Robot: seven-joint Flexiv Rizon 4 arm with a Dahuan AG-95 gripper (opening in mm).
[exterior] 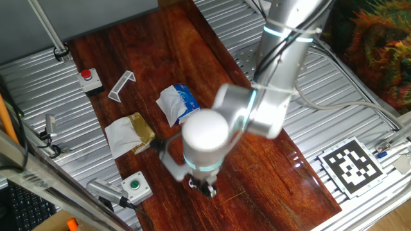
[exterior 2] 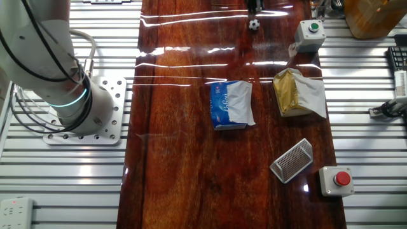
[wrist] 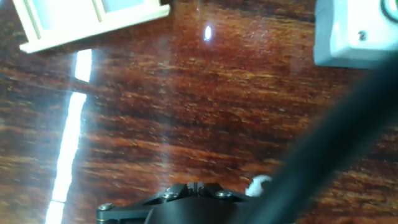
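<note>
My gripper shows at the bottom of the wrist view, its dark fingertips together and nothing visible between them. Just to its right is a white patch of the small black-and-white ball (wrist: 256, 186), partly covered by a blurred dark cable. In exterior view 2 the ball (exterior 2: 254, 25) lies on the wood near the top edge, close by the gripper's dark end (exterior 2: 255, 6). From exterior view 1 the gripper (exterior: 207, 188) is low over the table, mostly hidden under the arm's white wrist.
A blue tissue pack (exterior 2: 230, 105) and a gold one (exterior 2: 297, 93) lie mid-table. Around them are a metal grater (exterior 2: 292, 161), a red-button box (exterior 2: 336, 181) and a green-button box (exterior 2: 310, 36). A pale frame (wrist: 93, 28) enters the wrist view's top left. The near-base wood is clear.
</note>
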